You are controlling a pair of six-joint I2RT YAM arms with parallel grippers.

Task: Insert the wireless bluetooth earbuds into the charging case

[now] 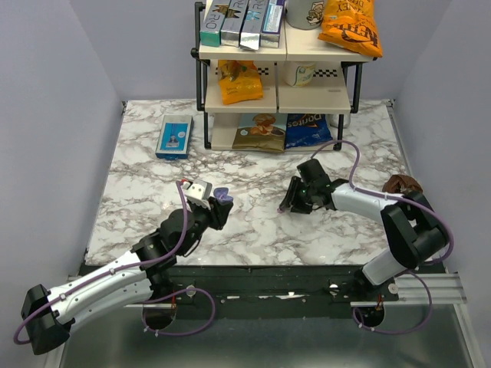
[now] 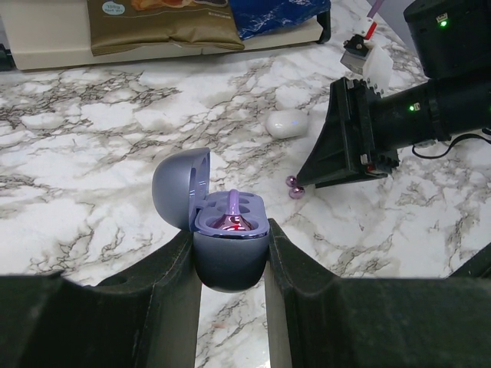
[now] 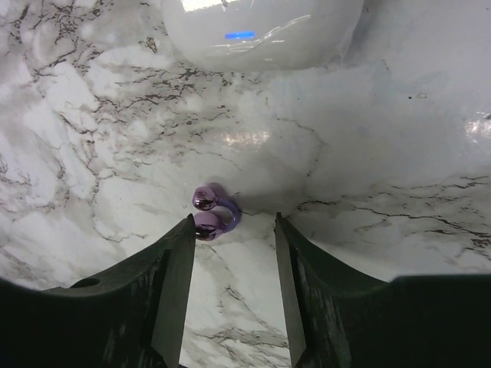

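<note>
My left gripper is shut on the purple charging case (image 2: 230, 268), held upright above the table with its lid (image 2: 173, 188) swung up. Inside the case, one slot shows a purple upright piece with shiny metal below it, looking like an earbud (image 2: 233, 203). On the marble table lies a purple earbud with shiny ends, also seen in the left wrist view (image 2: 296, 192). Just over it, my right gripper stands part open. The earbud sits close to the left finger (image 3: 178, 268), not clasped; whether they touch I cannot tell.
A white rounded object (image 3: 265, 34) lies just beyond the earbud. The shelf rack (image 1: 280, 103) with snack bags stands at the back, and a blue box (image 1: 174, 136) lies back left. Bare marble separates the two grippers.
</note>
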